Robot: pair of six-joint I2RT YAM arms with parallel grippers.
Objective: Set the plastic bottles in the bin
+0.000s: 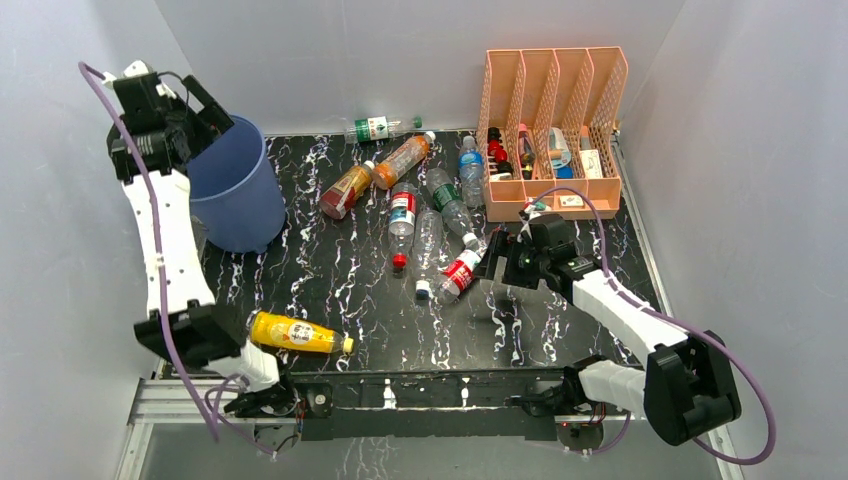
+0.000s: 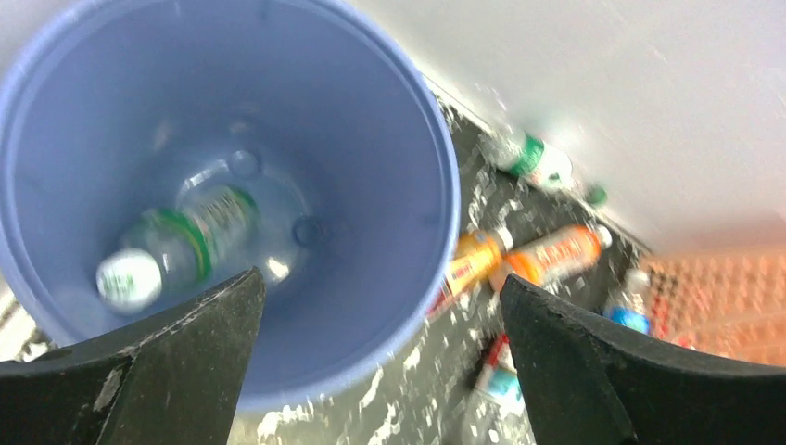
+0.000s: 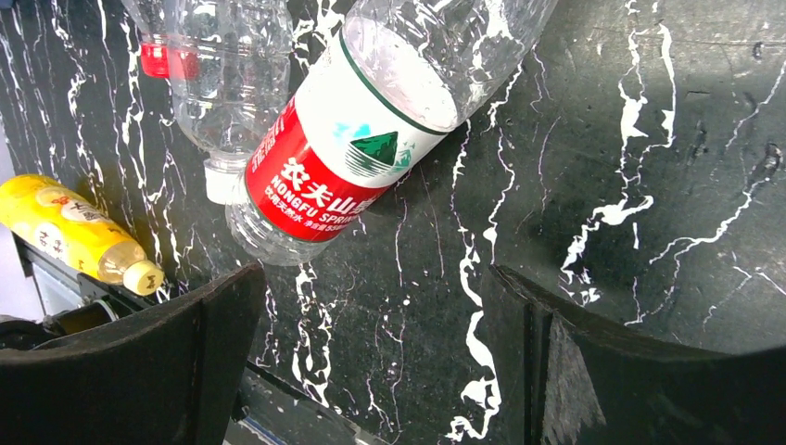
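My left gripper is open over the blue bin (image 1: 237,205); inside lies a green-labelled bottle (image 2: 190,241). My right gripper stands open just by a red-labelled Nongfu bottle (image 3: 329,162). A clear bottle (image 1: 428,250), a red-capped bottle (image 1: 402,215), a green bottle (image 1: 448,200), a blue-labelled bottle (image 1: 471,175), an orange bottle (image 1: 400,160), a brown bottle (image 1: 345,190) and a green-capped bottle (image 1: 380,128) lie in the middle and back. A yellow bottle (image 1: 295,332) lies at the front left.
A pink organizer (image 1: 555,70) holding small items stands at the back right. Grey walls enclose the back and sides. The table (image 1: 530,330) is bare at the front right.
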